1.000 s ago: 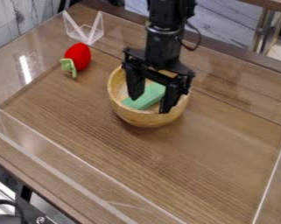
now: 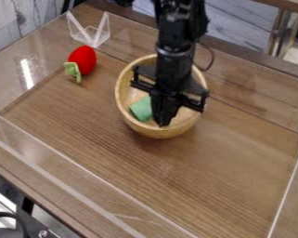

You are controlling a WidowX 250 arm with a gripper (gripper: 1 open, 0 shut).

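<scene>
My dark gripper (image 2: 163, 98) reaches down from the top centre into a round wooden bowl (image 2: 182, 128) in the middle of the table. Its tips are low in the bowl, close over a green object (image 2: 141, 108) that it partly covers. The view does not show clearly whether the fingers are shut or hold anything.
A red object with a green end, like a strawberry (image 2: 83, 57), lies at the upper left. A white wire-like item (image 2: 86, 28) is behind it. The wooden table (image 2: 77, 149) is clear in front and to the right.
The gripper has turned and its parts have drawn closer together over the bowl. More of the green object is now covered, with its visible part further left.
</scene>
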